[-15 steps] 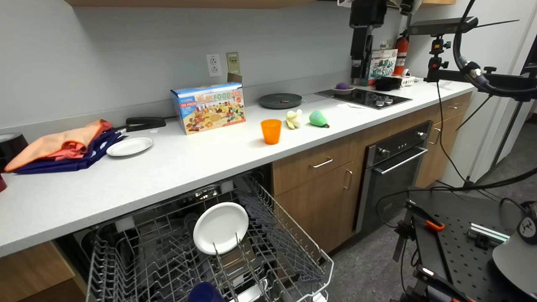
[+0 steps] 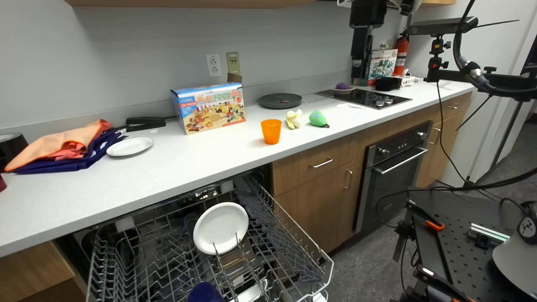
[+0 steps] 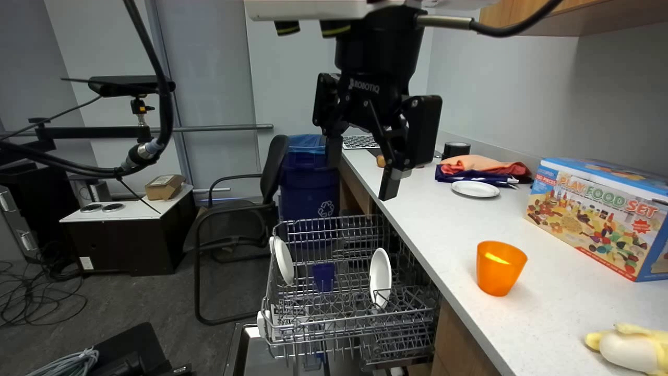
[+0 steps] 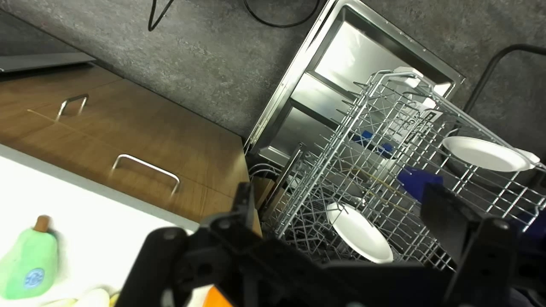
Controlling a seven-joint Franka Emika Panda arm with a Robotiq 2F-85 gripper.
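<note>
My gripper (image 3: 369,172) hangs high above the counter, its fingers spread wide with nothing between the fingers. An orange cup (image 3: 499,268) stands upright on the counter; only a sliver of it shows low in the wrist view. One white plate (image 2: 221,228) leans in the pulled-out dishwasher rack (image 3: 350,326), and a second white plate (image 4: 489,153) rests by the rack's outer side. Between them sits a dark blue cup (image 3: 323,276). Another white plate (image 2: 130,146) lies flat on the counter near the folded cloths.
A play food box (image 2: 209,108), a banana toy (image 2: 294,118), a green toy (image 2: 318,118) and a dark pan (image 2: 280,100) stand on the counter. Orange and blue cloths (image 2: 60,144) lie at its left. A black chair (image 3: 238,213) stands beyond the rack.
</note>
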